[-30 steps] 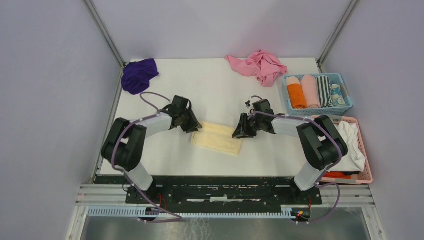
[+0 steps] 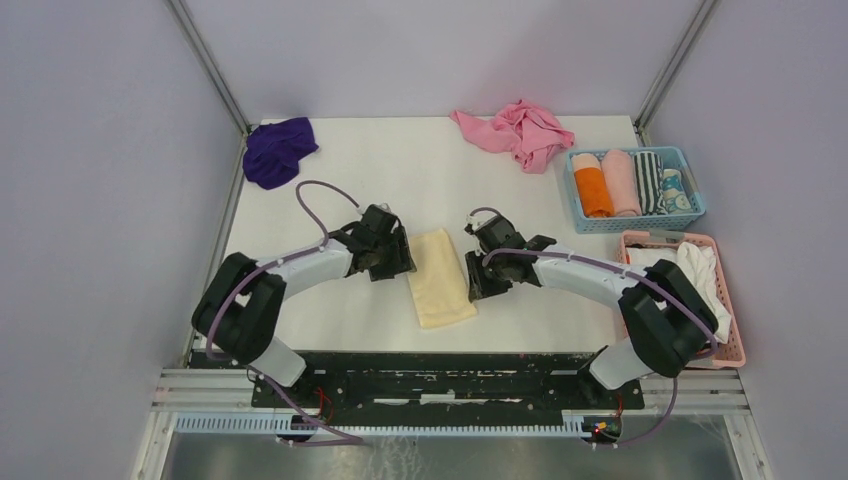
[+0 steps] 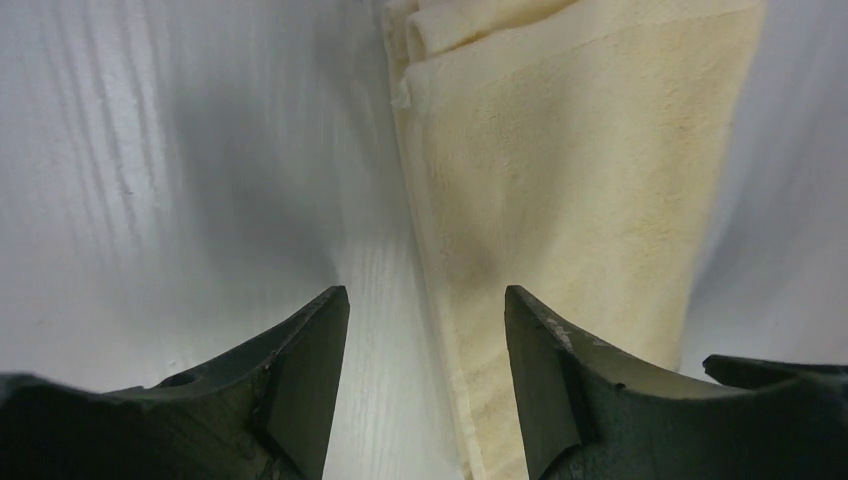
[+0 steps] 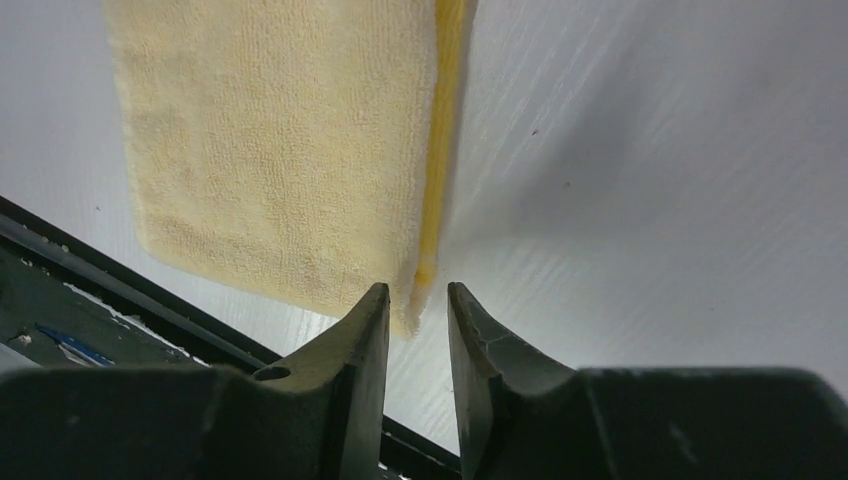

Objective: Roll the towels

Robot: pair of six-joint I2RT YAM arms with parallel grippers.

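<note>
A pale yellow towel (image 2: 438, 283), folded into a rectangle, lies flat and slightly tilted in the middle of the table. In the left wrist view its folded layers show at one corner, and its long edge runs between the spread fingers of my left gripper. That gripper is over the towel's left side with nothing pinched. At the towel's right side is my right gripper, fingers part open. The towel's lower right corner (image 4: 405, 318) shows between its fingertips in the right wrist view; no grip on it is visible.
A crumpled purple towel (image 2: 279, 152) lies back left, a crumpled pink one (image 2: 520, 132) at the back. Rolled towels fill the blue basket (image 2: 598, 227) on the right. White cloth lies in the pink basket (image 2: 734, 325). Bare table surrounds the yellow towel.
The yellow towel has turned from lying crosswise to lengthwise. The right gripper has shifted slightly toward the table's front edge.
</note>
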